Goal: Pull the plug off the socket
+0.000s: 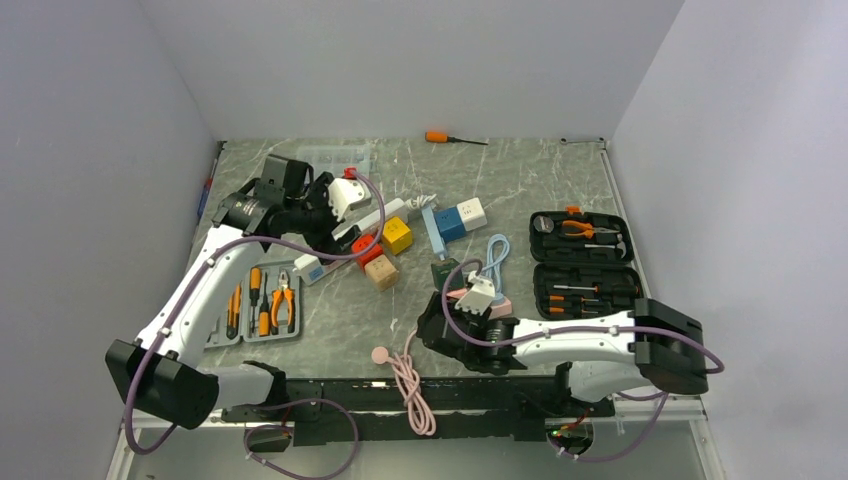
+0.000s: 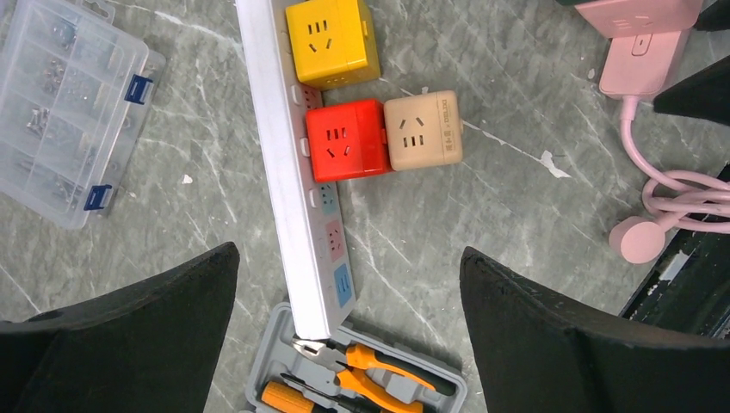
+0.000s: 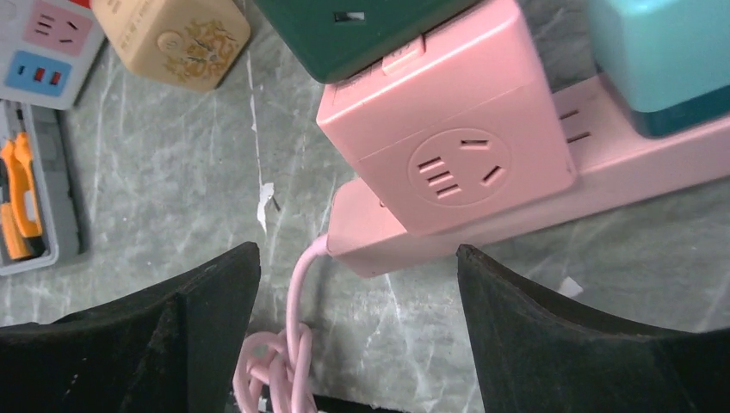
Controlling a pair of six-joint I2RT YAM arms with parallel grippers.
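My open left gripper hangs over a white power strip (image 2: 284, 198) with yellow (image 2: 331, 39), red (image 2: 344, 138) and beige (image 2: 422, 129) cube plugs at it; nothing is between its fingers. My open right gripper is just in front of a pink cube plug (image 3: 448, 120) on a pink power strip (image 3: 516, 215), empty between its fingers. A green cube (image 3: 361, 26) stands behind the pink cube, and a teal one (image 3: 654, 52) to its right. In the top view the right arm covers most of the pink strip.
Grey tool tray (image 1: 260, 330) at left, black toolkit (image 1: 585, 265) at right, clear parts box (image 2: 69, 112), blue strip (image 1: 435, 232) with cubes behind, screwdriver (image 1: 438, 136) at the back. Coiled pink cable (image 1: 415, 395) lies on the front edge.
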